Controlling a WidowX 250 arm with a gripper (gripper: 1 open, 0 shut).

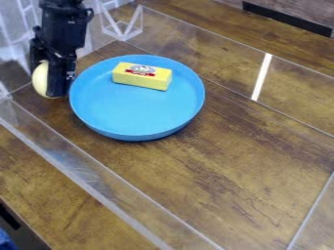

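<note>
My black gripper (55, 66) is at the upper left, shut on a pale yellow rounded object (45, 80), held just left of the blue plate (137, 115). On the back part of the plate sits a yellow box (141, 76) with a red and white label. The underside of the held object and the fingertips are partly hard to make out.
The wooden table (235, 176) is clear to the right and in front. Transparent walls or edges run along the left and right sides, and a white tape strip (260, 76) lies at the right.
</note>
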